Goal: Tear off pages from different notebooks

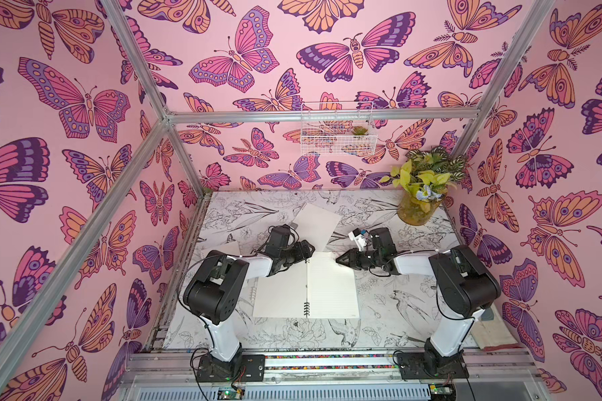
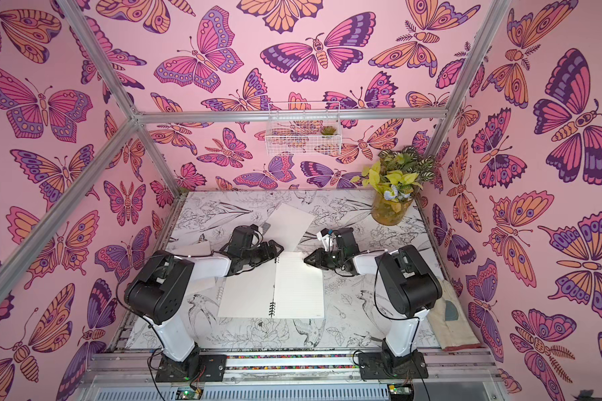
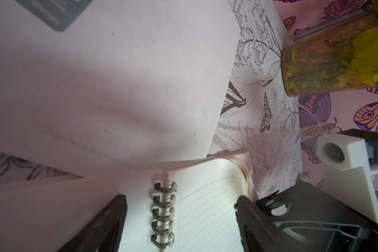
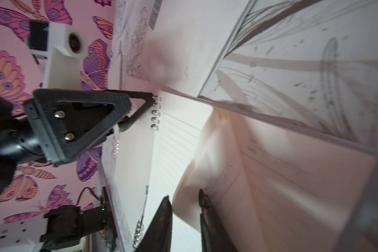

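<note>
An open spiral notebook (image 1: pixel 284 294) lies in the middle of the table, its lined right page (image 1: pixel 332 290) facing up. In the left wrist view, my left gripper stands open above the top of the spiral binding (image 3: pixel 160 214), its fingers on either side of the rings. My right gripper is at the notebook's upper right, its fingers a narrow gap apart. Beside those fingers a page (image 4: pixel 214 180) is bent up and curled leftward, with further lined pages under it. Whether the page's edge lies between the right fingertips is hard to tell.
Behind the notebook lies a light cover or sheet (image 1: pixel 316 224) with a grey label. Another pale notebook (image 2: pixel 197 248) is partly under the left arm. A potted plant (image 1: pixel 418 204) stands back right, a cloth bag (image 2: pixel 451 324) front right.
</note>
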